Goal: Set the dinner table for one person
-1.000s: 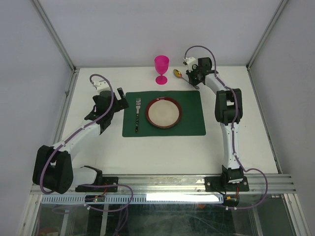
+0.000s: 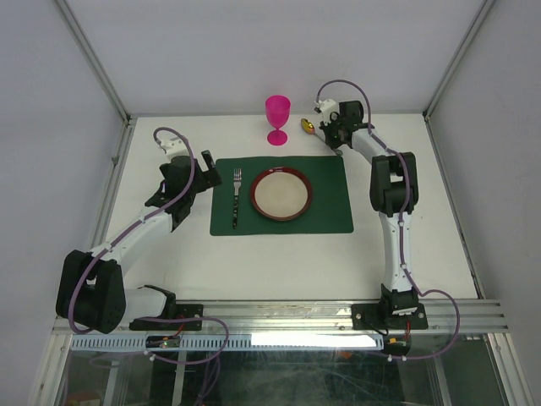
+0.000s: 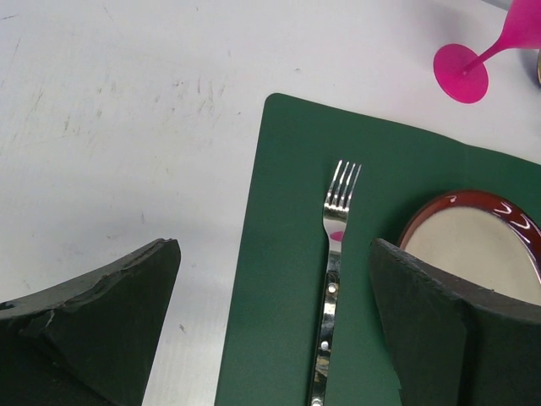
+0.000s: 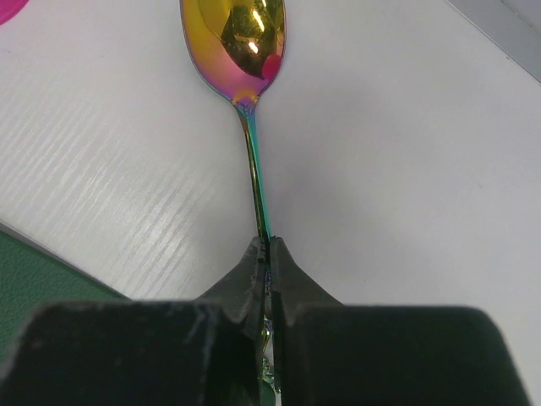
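Note:
A rainbow-gold spoon (image 4: 237, 51) lies on the white table behind the mat, its handle held in my right gripper. That gripper is shut on the spoon's handle, holding it between its fingertips; they hide part of the handle. On the green placemat (image 2: 330, 211) rests a cream plate with a brown rim (image 2: 281, 193). The fork (image 2: 237, 199) lies left of the plate. A pink goblet (image 2: 277, 118) stands upright behind the mat. My left gripper is open and empty, above the mat's left edge near the fork.
The mat's strip right of the plate (image 2: 336, 190) is bare. White table (image 2: 279, 266) is clear in front of the mat and to its left. A wall rises close behind the goblet and spoon.
The spoon has shifted slightly rightward in the top view. The left gripper has stayed still and stays open.

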